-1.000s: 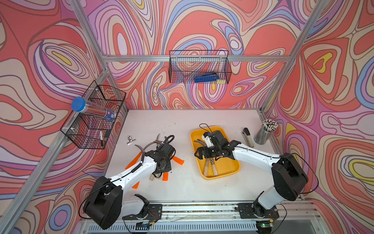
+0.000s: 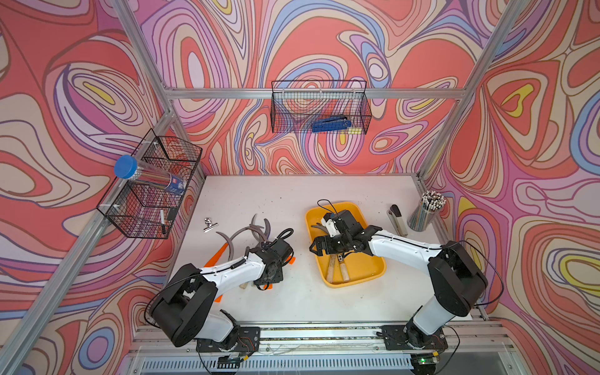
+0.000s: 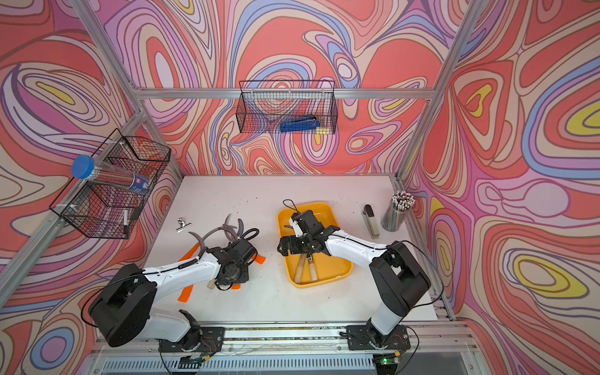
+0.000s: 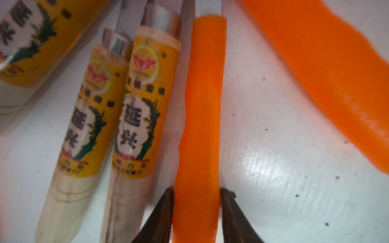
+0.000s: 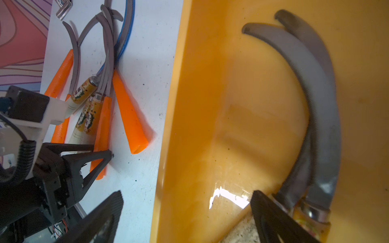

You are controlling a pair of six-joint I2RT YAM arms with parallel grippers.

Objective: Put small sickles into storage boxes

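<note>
Small sickles with orange and labelled wooden handles lie piled at the table's left. In the left wrist view an orange handle (image 4: 201,109) lies between my left gripper's fingertips, which stand part open around it; whether they grip it is unclear. Wooden handles (image 4: 141,105) lie beside it. My right gripper is open over the yellow storage box (image 2: 372,272), which holds several sickles with grey blades (image 5: 324,129).
At the right stand a cup of sticks (image 2: 425,215) and a dark-topped object (image 2: 398,222). A small metal piece (image 2: 210,225) lies at the left. Wire baskets hang on the walls. The back of the table is clear.
My left gripper has moved right and a little toward the front, down among the sickle handles. My right arm has shifted slightly to the left.
</note>
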